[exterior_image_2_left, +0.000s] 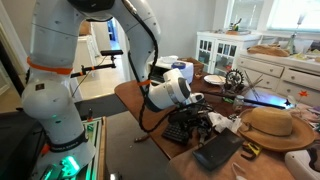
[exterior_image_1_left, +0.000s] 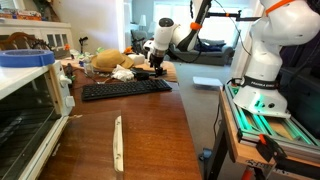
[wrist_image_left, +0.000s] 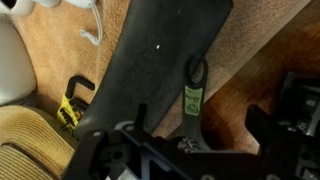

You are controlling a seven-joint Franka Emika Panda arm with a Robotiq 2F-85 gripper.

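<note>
In the wrist view, my gripper is open, one dark finger at either side of the lower picture. Between and beyond the fingers lies a slim black item (wrist_image_left: 193, 100) with a loop at its end and a greenish label. It rests beside a flat black slab (wrist_image_left: 155, 55); contact between it and the fingers cannot be made out. Exterior view 2 has the gripper (exterior_image_2_left: 203, 118) low over the wooden table, close to the black slab (exterior_image_2_left: 218, 148). In exterior view 1 the gripper (exterior_image_1_left: 156, 60) hangs behind the black keyboard (exterior_image_1_left: 125, 89), its fingertips hard to discern.
A straw hat (exterior_image_2_left: 268, 128) and a yellow-and-black item (exterior_image_2_left: 250, 150) lie near the slab. The keyboard (exterior_image_2_left: 178, 133) is close to the gripper's other side. A pale stick (exterior_image_1_left: 118, 148) lies on the near tabletop, which is otherwise largely clear. Cabinets stand behind.
</note>
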